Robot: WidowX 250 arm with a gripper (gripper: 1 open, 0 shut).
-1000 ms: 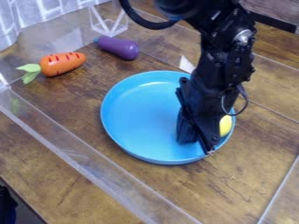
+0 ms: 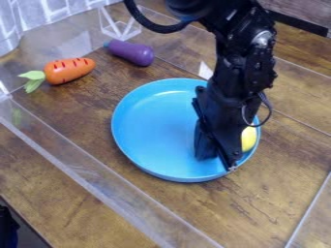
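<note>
My black gripper (image 2: 218,143) reaches down into a blue plate (image 2: 155,131), over its right side. The fingertips are dark and partly overlap one another, so whether anything is between them is hard to see. A yellow object (image 2: 246,139) lies on the plate's right, partly hidden behind the gripper.
An orange toy carrot (image 2: 70,70) and a purple toy eggplant (image 2: 131,52) lie at the back left on the wooden table (image 2: 272,203). A clear plastic strip runs along the lower left. Bare wood is at the right.
</note>
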